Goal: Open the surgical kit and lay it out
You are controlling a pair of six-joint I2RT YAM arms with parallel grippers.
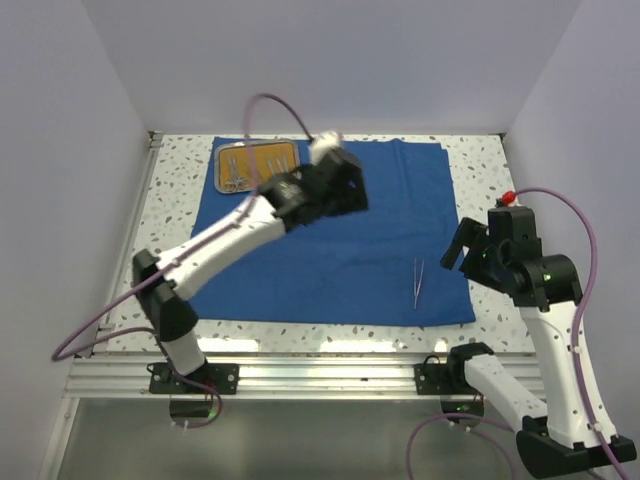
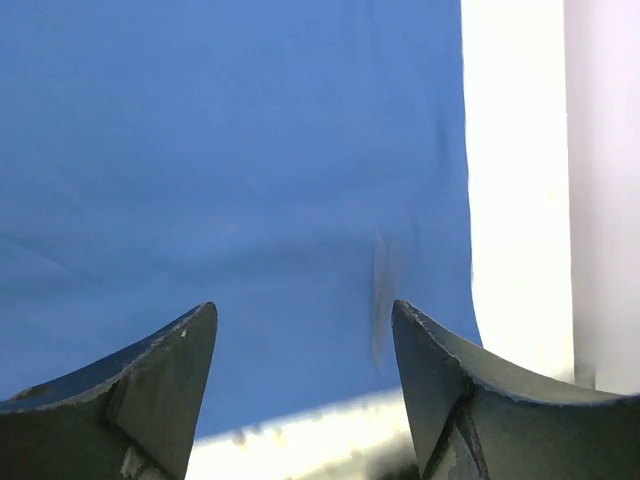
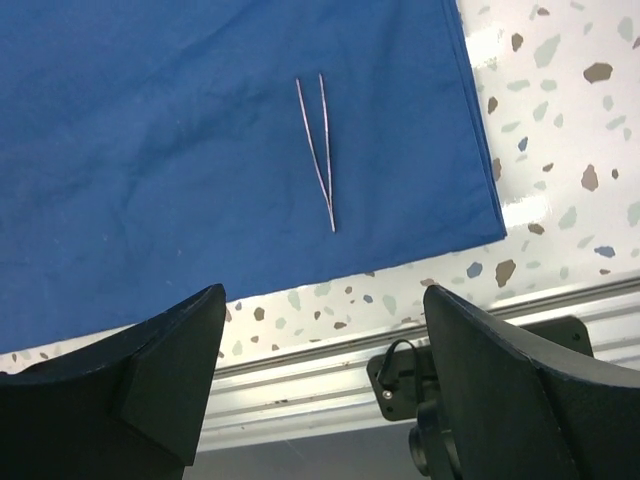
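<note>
On the blue cloth (image 1: 320,260) a steel tray (image 1: 226,186) with a tan bottom holds several slim instruments at the back left. A pair of thin tweezers (image 1: 417,285) lies on the cloth's right part, also clear in the right wrist view (image 3: 329,180). My left gripper (image 1: 335,195), blurred in the top view, is raised over the middle; in its own blurred view the fingers stand apart, empty. My right gripper (image 1: 462,248) hangs open at the cloth's right edge, nothing between its fingers.
Speckled table (image 1: 158,210) surrounds the cloth. Pale walls stand at the sides and back, a metal rail (image 1: 300,372) runs along the front. The cloth's middle and front left are bare.
</note>
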